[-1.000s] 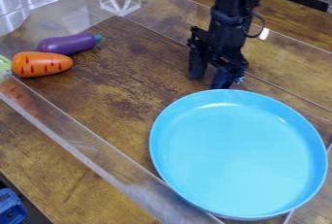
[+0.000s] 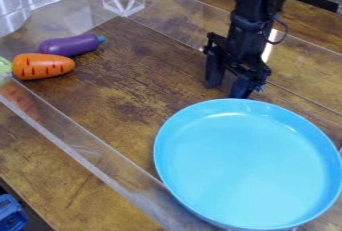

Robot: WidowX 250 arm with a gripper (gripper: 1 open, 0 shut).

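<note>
The black robot gripper [image 2: 235,73] hangs at the back right of the wooden table, low over its surface just behind the large blue plate [image 2: 246,161]. Its dark fingers point down, apart, with nothing between them. A purple eggplant toy [image 2: 72,45] and an orange carrot toy [image 2: 42,65] lie at the left, well away from the gripper.
Clear plastic walls edge the wooden table [image 2: 114,100]. The middle left of the surface is bare. A blue object [image 2: 10,214] is at the bottom left corner, outside the wall.
The gripper has shifted very slightly, and the plate has too; the toys have not moved.
</note>
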